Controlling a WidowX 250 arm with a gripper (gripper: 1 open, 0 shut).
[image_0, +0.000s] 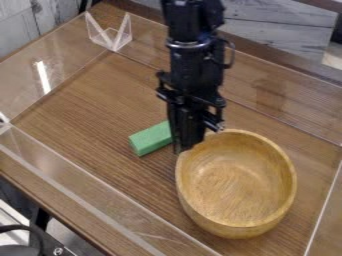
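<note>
The black robot arm (197, 55) reaches down from the top centre, its gripper (194, 135) above the left rim of a round tan wooden bowl (238, 185). A green block (151, 139) lies on the wooden surface just left of the gripper. Whether anything is between the fingers, and how far apart they are, is unclear.
The wooden surface (87, 120) is mostly clear on the left. Clear plastic objects stand at the upper left edge and far left. The bowl fills much of the lower right.
</note>
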